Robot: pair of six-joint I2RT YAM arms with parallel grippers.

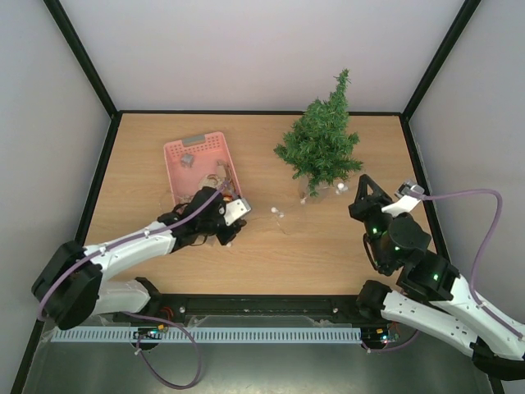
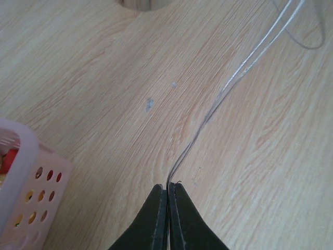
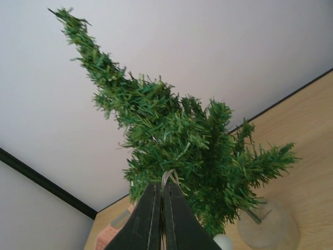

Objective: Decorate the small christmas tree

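A green christmas tree leans slightly at the back right; in the right wrist view the tree stands behind my fingers, its wooden base at lower right. My left gripper is shut on a thin silvery wire, which runs off toward the upper right. My right gripper is also shut, with a loop of thin wire at its tips. White balls on the wire show between the arms, and another white ball is near the tree's base.
A pink basket holding several small things stands just behind my left gripper; its wall is close at the left in that wrist view. The front middle of the table is bare. Walls enclose the sides and back.
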